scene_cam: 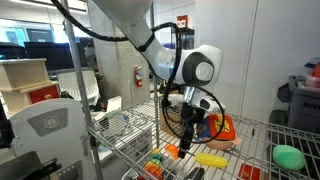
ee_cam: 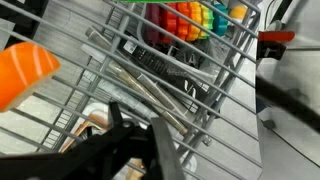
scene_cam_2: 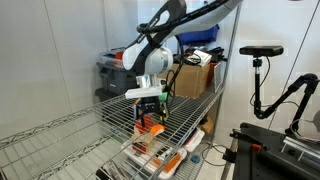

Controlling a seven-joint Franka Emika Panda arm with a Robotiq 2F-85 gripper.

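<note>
My gripper (scene_cam: 184,148) points down over the wire rack (scene_cam: 128,153), near a yellow piece (scene_cam: 212,160) and some orange and green pieces (scene_cam: 155,160). In the wrist view, the dark, blurred gripper is open, and nothing shows between its fingers. Long metal utensils (ee_cam: 150,90) lie ahead of the fingertips, among the wires. A bright orange thing with a pale end (ee_cam: 25,72) fills the left edge. Red, yellow and green pieces (ee_cam: 190,20) sit at the top. Whether the fingers touch anything cannot be seen.
A green round thing (scene_cam: 288,157) rests on the rack's right side. Behind the arm is a red-and-orange container (scene_cam: 218,127). Dark bins (scene_cam: 304,104) stand at the back right. Much of the rack's left part (scene_cam_2: 60,150) is bare.
</note>
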